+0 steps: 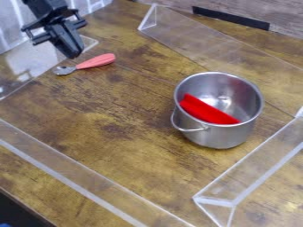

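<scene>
My dark gripper [71,46] is at the upper left, raised over the table, shut, with nothing visible between its fingers. Just below it a utensil with a pink handle [95,61] and a metal head [64,70] lies on the wood. On the right stands a steel pot [215,134] with a side handle, holding a long red object [207,109].
Clear plastic barriers line the wooden table [112,133] at the upper right [196,40], lower right [243,177] and left. The middle and lower part of the table is bare.
</scene>
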